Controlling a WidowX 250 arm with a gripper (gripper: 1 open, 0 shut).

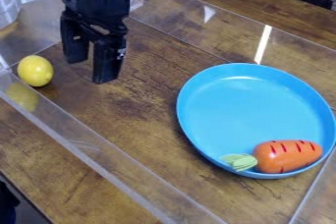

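Note:
My black gripper (pixel 92 57) hangs open at the upper left, its two fingers pointing down over the wooden surface, with nothing seen between them. A yellow lemon-like object (pixel 35 70) lies to its left, apart from it. A blue plate (pixel 237 105) sits on the right, holding a toy carrot (pixel 286 154) with a pale green top at its lower edge.
The wooden surface (pixel 125 130) is clear in the middle and around the plate's left side. Clear plastic edges run along the left and lower left and around the right, bounding the area.

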